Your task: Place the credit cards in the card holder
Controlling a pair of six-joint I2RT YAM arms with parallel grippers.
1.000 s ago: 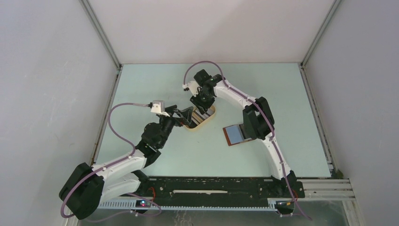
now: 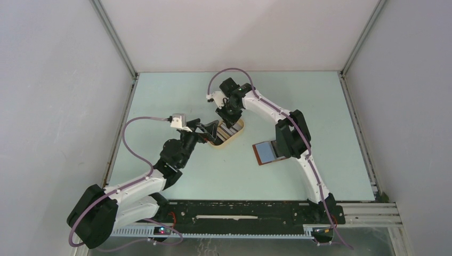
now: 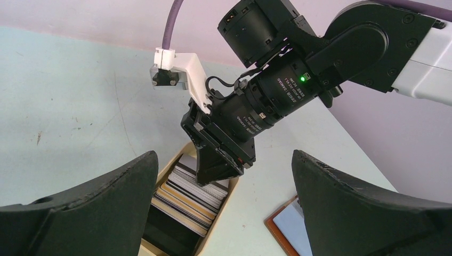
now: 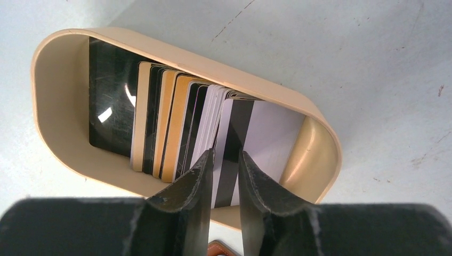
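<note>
A tan oval box (image 2: 235, 136) holds a leaning row of credit cards (image 4: 178, 117), with black, orange and white edges. My right gripper is over the box, its fingertips a little apart at a white card with a black stripe (image 4: 272, 130). The card shows through the gap, and no firm grip on it is visible. My left gripper (image 2: 213, 130) stands open beside the box, nothing between its fingers. The card holder (image 2: 265, 153), brown with a light blue panel, lies to the right of the box; in the left wrist view only part of the holder (image 3: 293, 229) shows.
Both grippers are close together around the box, the left arm (image 2: 173, 152) on its left side and the right arm (image 2: 266, 109) reaching in from the right. Right forearm parts hang near the holder's right end. Open tabletop (image 2: 224, 178) lies in front.
My right gripper has shifted very slightly at the box. The left arm, the box and the card holder look unmoved.
</note>
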